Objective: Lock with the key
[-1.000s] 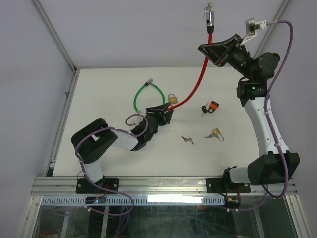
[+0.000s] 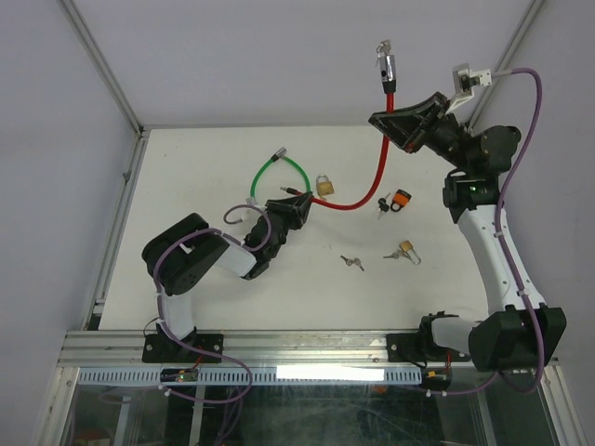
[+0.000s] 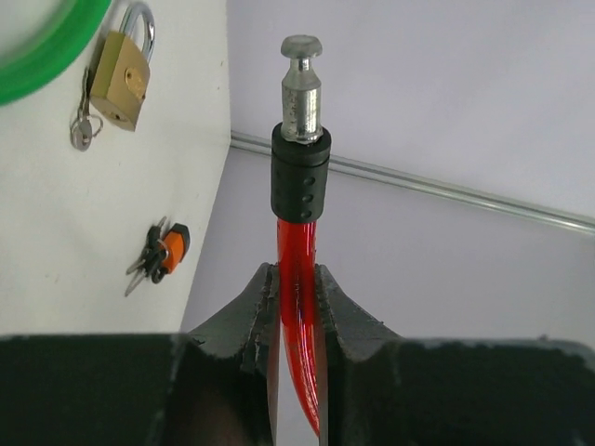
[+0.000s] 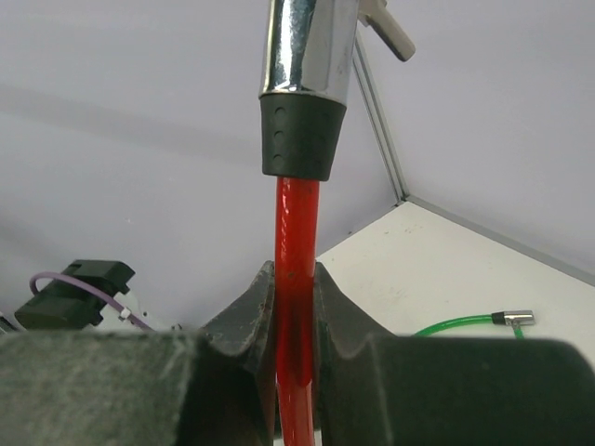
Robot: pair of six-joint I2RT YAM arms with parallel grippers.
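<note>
A red cable lock hangs in the air between my grippers in the top view. My left gripper is shut on the red cable just below the black collar at its pin end, which points up in that view. My right gripper is part open around the cable below the chrome lock head. A side barrel sticks out from that head. In the top view a small silvery piece shows at the head's tip; whether it is a key, I cannot tell. The two ends are far apart.
On the white table lie a green cable lock, a brass padlock, an orange-and-black lock with keys, loose keys and another brass padlock. The table's left and front areas are clear.
My right gripper and the lock head have come slightly down and left. The left gripper has shifted a little left, and the red cable sags more between them.
</note>
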